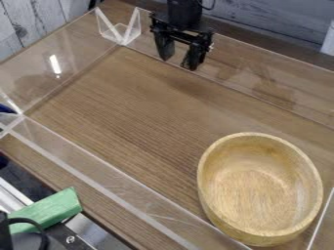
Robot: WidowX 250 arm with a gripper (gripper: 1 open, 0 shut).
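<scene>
My black gripper (181,47) is at the top centre of the camera view, pointing down over the back part of the wooden tray floor (117,117). Its dark fingers stand apart, open, and I see nothing clearly held between them; fine detail there is too small to tell.
A large round tan bowl (259,200) sits at the lower right. A green object (46,211) lies at the lower left, outside the clear tray wall. A white angular shape (120,24) is at the back left. The middle of the tray is clear.
</scene>
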